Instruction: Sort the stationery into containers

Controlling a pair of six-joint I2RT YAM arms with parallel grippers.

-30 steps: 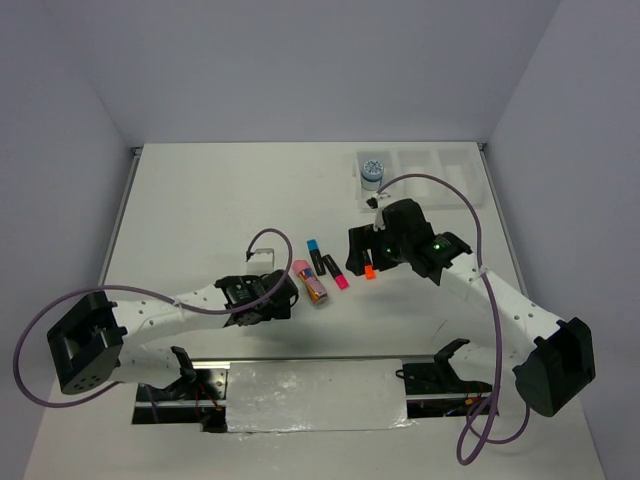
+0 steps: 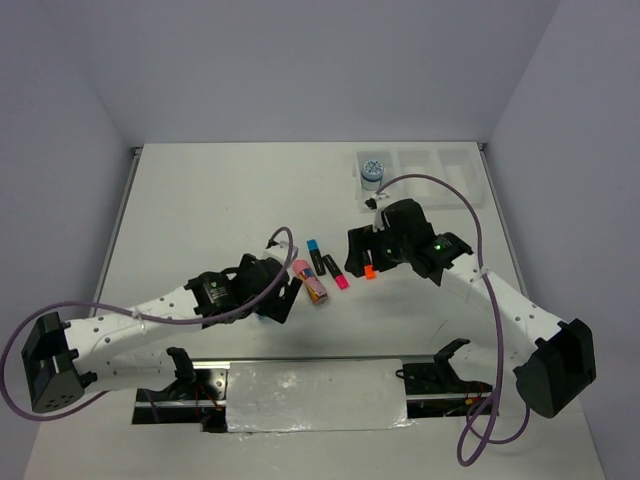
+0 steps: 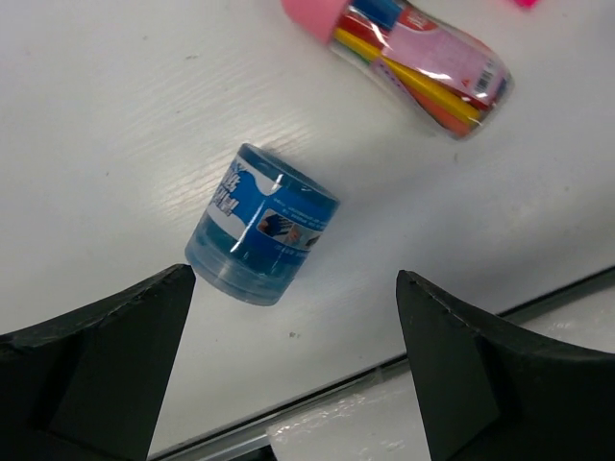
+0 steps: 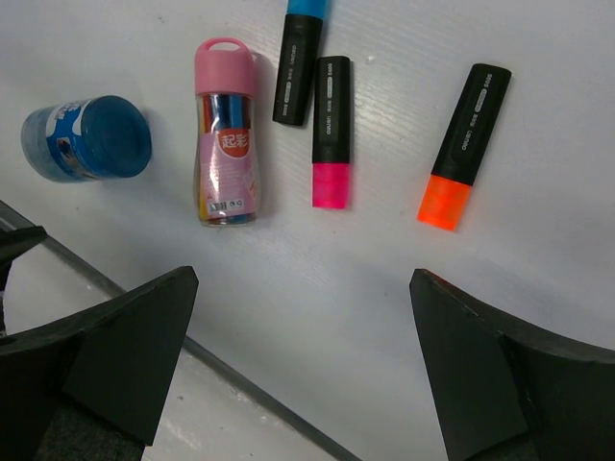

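Note:
A blue jar (image 3: pixel 261 226) with a printed label lies beyond the open fingers of my left gripper, nothing between them. In the right wrist view the same jar (image 4: pixel 86 139) rests on its side. Beside it is a pink-capped bottle of coloured sticks (image 4: pixel 228 134). Three black highlighters lie to the right: one with a blue cap (image 4: pixel 300 62), one with a pink cap (image 4: pixel 332 132), one with an orange cap (image 4: pixel 465 146). My right gripper stands open and empty above the table. The white divided container (image 2: pixel 420 165) holds another jar (image 2: pixel 372 174) in its left compartment.
Both arms reach in from the front corners, each trailing a purple cable (image 2: pixel 482 262). A metal rail (image 2: pixel 315 358) runs along the table's front edge. The table's back left (image 2: pixel 220 190) is clear, and the container's middle and right compartments look empty.
My left gripper has shifted and turned, its fingers now slanting toward the lower right. The right arm and the other objects look unmoved.

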